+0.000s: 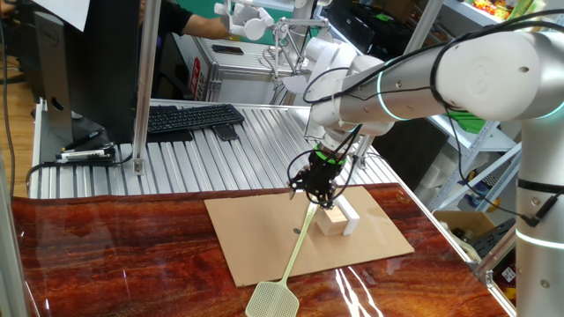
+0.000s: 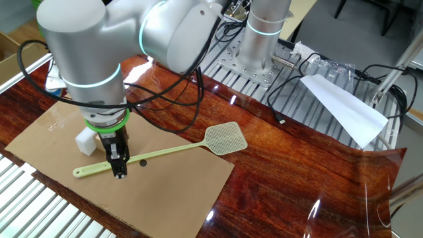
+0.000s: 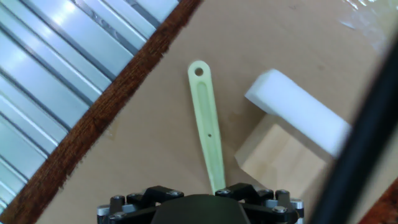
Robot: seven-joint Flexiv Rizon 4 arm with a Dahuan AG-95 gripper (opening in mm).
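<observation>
A pale green fly swatter (image 2: 173, 151) lies across the cardboard sheet, its mesh head (image 1: 272, 301) reaching past the sheet onto the dark wooden table. In the wrist view its holed handle (image 3: 206, 118) runs down toward my gripper, which hides the lower part. My gripper (image 1: 312, 195) hangs over the handle end, its fingers spread open. Nothing shows between them. Contact with the handle cannot be made out; in exterior view 2 the gripper (image 2: 119, 176) overlaps it.
A wooden block (image 3: 283, 155) and a white block (image 3: 305, 109) sit touching each other, just right of the handle in the wrist view. Bare cardboard (image 1: 251, 238) lies left of the swatter in exterior view 1. The metal slatted surface (image 1: 229, 167) borders the table's far edge.
</observation>
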